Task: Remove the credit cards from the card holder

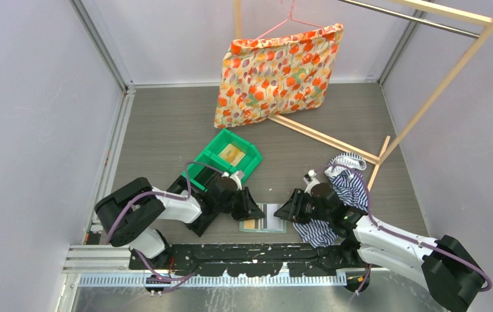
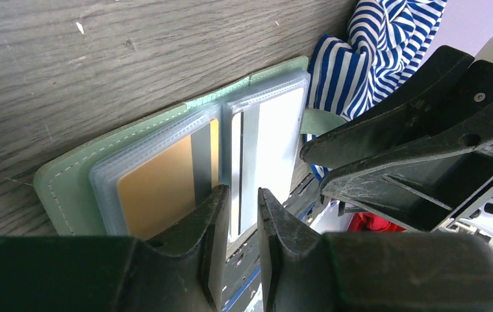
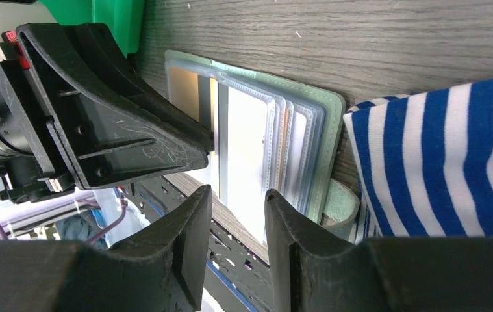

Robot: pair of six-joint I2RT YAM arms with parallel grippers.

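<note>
The green card holder (image 1: 263, 230) lies spread open on the floor between the two arms. In the left wrist view its left clear sleeve shows an orange card (image 2: 156, 188), and the right sleeves hold a white card (image 2: 273, 140) with a grey stripe. My left gripper is open just over the holder's middle, its gap narrow and empty. From the right, my right gripper reaches over the white card side, fingers apart, nothing seen between them. Sleeve edges (image 3: 282, 140) are fanned along the holder's right side. Whether fingertips touch the sleeves is unclear.
A green bin (image 1: 251, 158) with a yellowish piece inside stands behind the left arm. Blue-striped cloth (image 1: 349, 189) lies under and beside the right arm. A wooden frame with flowered fabric (image 1: 279, 75) stands at the back. Floor behind the holder is clear.
</note>
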